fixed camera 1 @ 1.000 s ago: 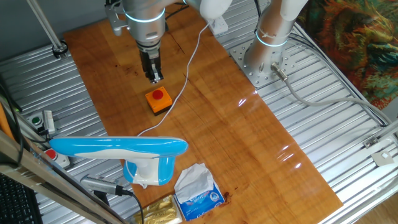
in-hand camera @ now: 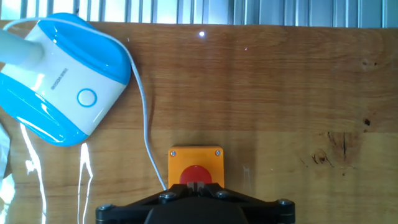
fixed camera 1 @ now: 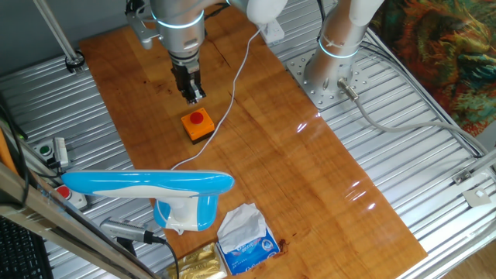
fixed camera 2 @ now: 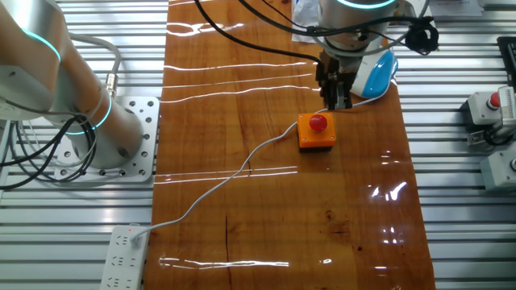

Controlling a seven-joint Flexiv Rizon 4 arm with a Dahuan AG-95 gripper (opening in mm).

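Observation:
An orange box with a red push button (fixed camera 1: 197, 118) sits on the wooden table, its button facing up. My gripper (fixed camera 1: 195, 98) points down just above and beside the box, apart from it in exterior view 1. The same box (fixed camera 2: 316, 133) shows in exterior view 2 with the gripper (fixed camera 2: 339, 103) behind it. Seen from the wrist, the fingertips meet in front of the red button's (in-hand camera: 196, 173) lower edge and hide part of it. The gripper looks shut, with nothing visible between its fingers.
A blue and white desk lamp (fixed camera 1: 147, 184) stands near the table's edge. A white cable (fixed camera 1: 232, 97) runs past the box to a power strip (fixed camera 2: 125, 256). A tissue pack (fixed camera 1: 249, 249) and a gold packet (fixed camera 1: 200, 262) lie beyond the lamp. Bare wood (fixed camera 1: 310, 201) stretches toward the arm's base side.
Over the last second, my gripper has shifted very slightly near the box. The box, cable and lamp have not moved.

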